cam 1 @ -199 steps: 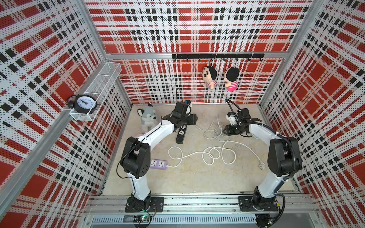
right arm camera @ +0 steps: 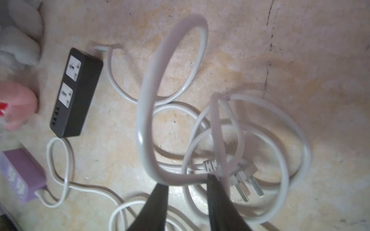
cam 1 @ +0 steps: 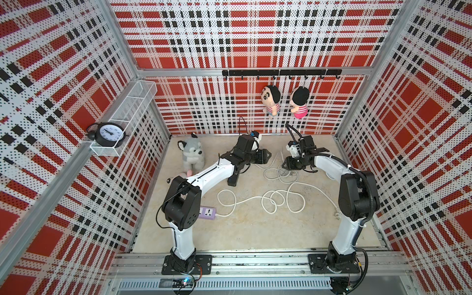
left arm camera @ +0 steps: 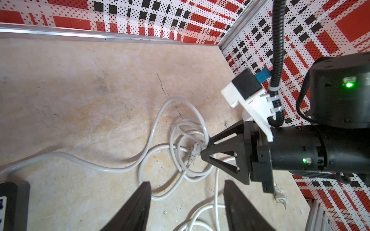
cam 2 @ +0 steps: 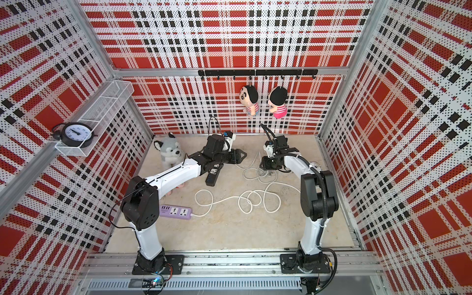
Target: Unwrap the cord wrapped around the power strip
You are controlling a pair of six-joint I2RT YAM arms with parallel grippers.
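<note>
The black power strip [right arm camera: 73, 94] lies on the table near the left, most clearly seen in the right wrist view. From it a white cord [left arm camera: 175, 100] runs right into loose coils around a plug [right arm camera: 240, 173]. A raised loop of this cord passes at the tips of my right gripper, whose fingers stand a little apart; no firm hold shows. In the left wrist view, that same gripper reaches in from the right beside the coils. My left gripper hovers over the table left of the coils, fingers apart with nothing between them.
A purple power strip [cam 2: 176, 212] with its own looped white cord [cam 1: 265, 206] lies nearer the front. At the left sits a grey plush dog [cam 1: 192, 152]. The front middle of the table is clear.
Both grippers have moved toward each other: the left one rightward, the right one leftward over the coils.
</note>
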